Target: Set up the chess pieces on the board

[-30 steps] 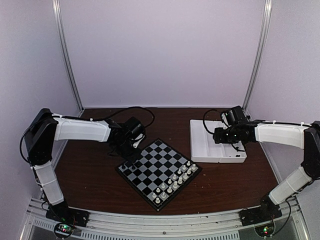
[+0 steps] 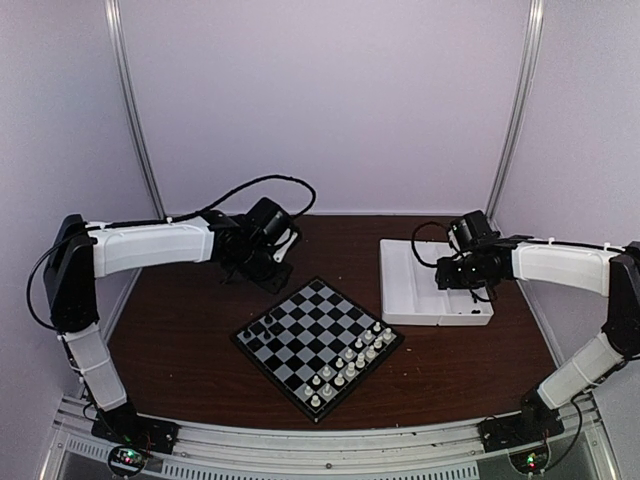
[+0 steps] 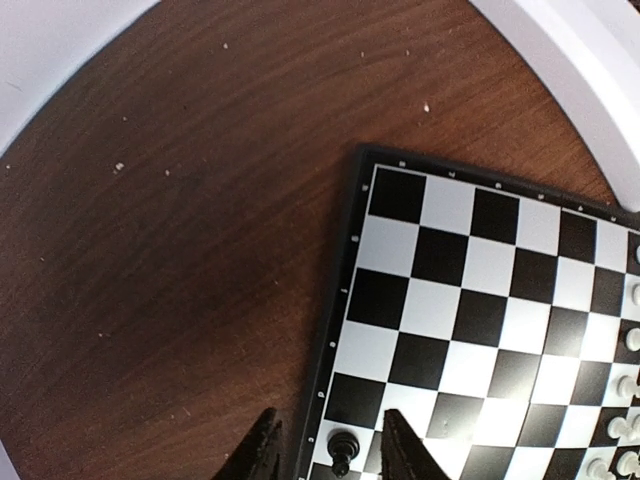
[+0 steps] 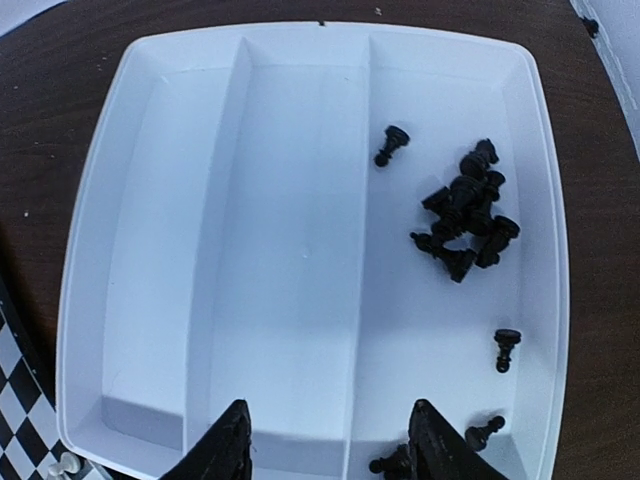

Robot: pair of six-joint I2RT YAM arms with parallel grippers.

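Observation:
The chessboard point(image 2: 318, 340) lies at the table's middle, white pieces point(image 2: 350, 366) along its right edge and several black pieces point(image 2: 262, 330) at its left corner. A black pawn point(image 3: 342, 450) stands on the board just below my left gripper, which is open and empty above the board's edge. My right gripper is open over the white tray point(image 4: 150, 250). The tray's right compartment holds a heap of black pieces point(image 4: 460, 210) and a few loose ones, one partly hidden at the bottom between the fingers.
Bare brown table point(image 2: 180, 350) surrounds the board, with free room at the left and front. The tray sits behind and right of the board, close to it. Pale walls enclose the back and sides.
My left gripper has risen up and back, away from the board's left corner. The right arm has shifted slightly to the right over the tray.

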